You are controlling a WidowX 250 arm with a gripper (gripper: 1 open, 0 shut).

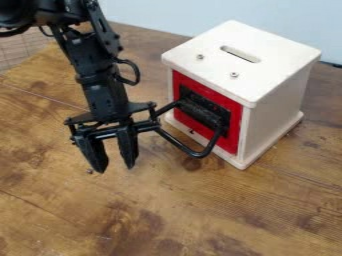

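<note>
A white wooden box (267,110) with a slot on its top stands at the right, its red front panel (230,134) facing left. A black piece with a looped bar handle (195,151) is on that panel. My black gripper (110,155) hangs left of the handle, fingers pointing down and apart, with nothing seen between them.
The wooden table (160,215) is clear in the front and at the left. A light wall runs behind the table at the top right.
</note>
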